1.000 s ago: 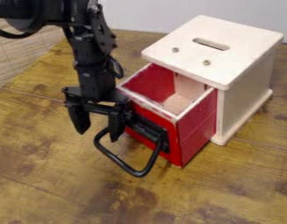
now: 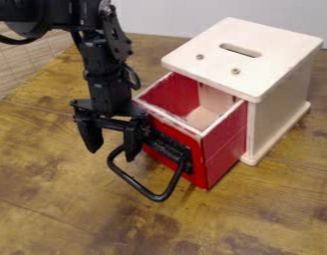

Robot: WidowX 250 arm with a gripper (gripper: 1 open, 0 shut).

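Observation:
My black gripper (image 2: pixel 111 133) hangs at the left front of a red drawer (image 2: pixel 219 154), its two fingers spread apart with the left end of the drawer's handle visible between their tips. The drawer is pulled out from a white cabinet (image 2: pixel 273 60) and looks empty inside, with a pale floor. A black loop handle (image 2: pixel 160 194) on the drawer's front reaches out over the floor, just below my gripper's right finger.
Bare wooden floor (image 2: pixel 60 199) lies open to the left, in front and at the right. A beige mat (image 2: pixel 20 65) is at the back left.

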